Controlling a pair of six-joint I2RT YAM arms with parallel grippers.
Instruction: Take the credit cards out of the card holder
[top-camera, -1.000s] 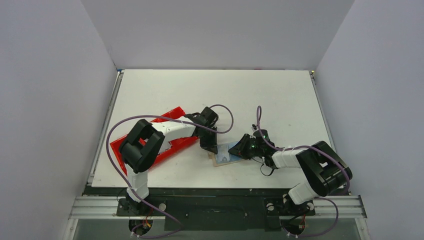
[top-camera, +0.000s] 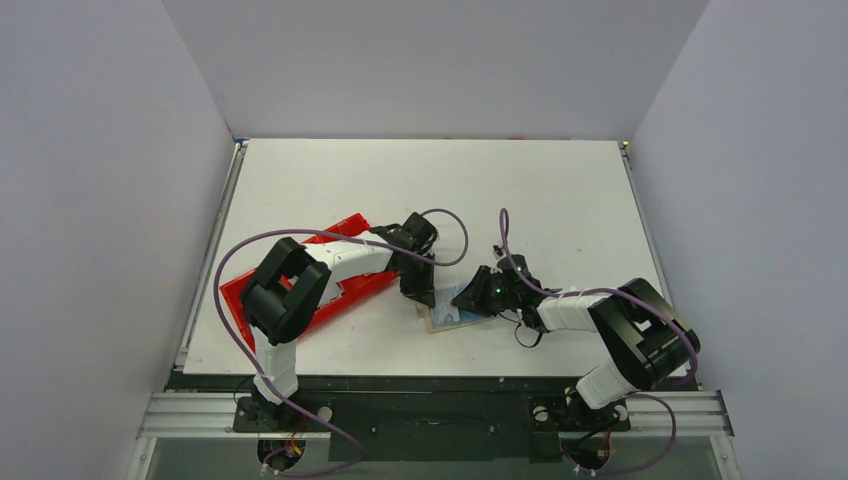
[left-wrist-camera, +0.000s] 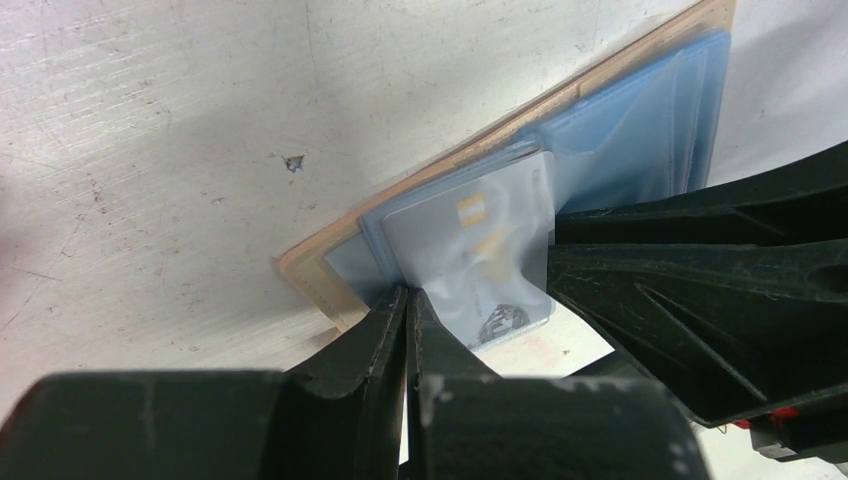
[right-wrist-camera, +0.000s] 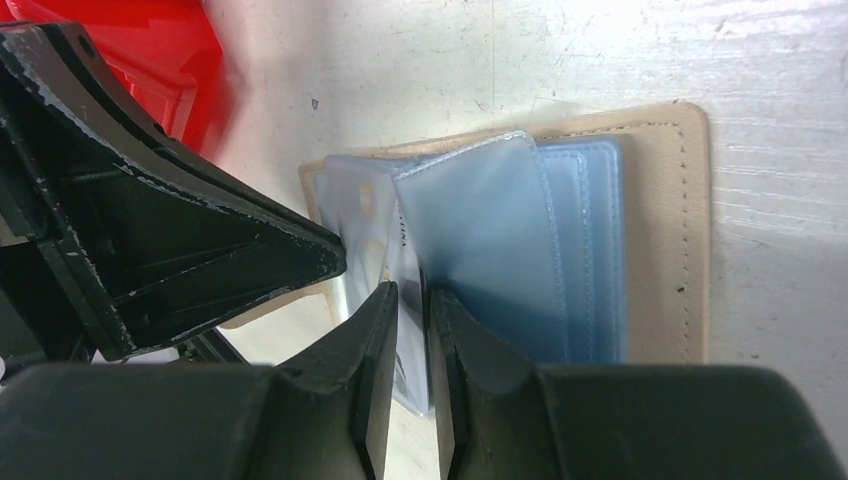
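The card holder lies flat and open on the table, with a tan cover (left-wrist-camera: 322, 268) and blue clear sleeves (left-wrist-camera: 640, 125). A pale card (left-wrist-camera: 465, 225) with a gold chip shows through one sleeve. My left gripper is shut, its tips at the edge of that sleeve. My right gripper has its fingers close together at the holder's middle. A raised blue sleeve (right-wrist-camera: 485, 225) stands there, its edge running down between those fingers beside the card's edge. Whether they pinch the sleeve or card I cannot tell.
A red tray (top-camera: 350, 294) with divided compartments lies under the left arm, left of the holder. The far side and right part of the white table (top-camera: 560, 190) are free.
My right gripper has moved slightly left over the holder, covering more of its middle. The left arm and the tray stay where they were.
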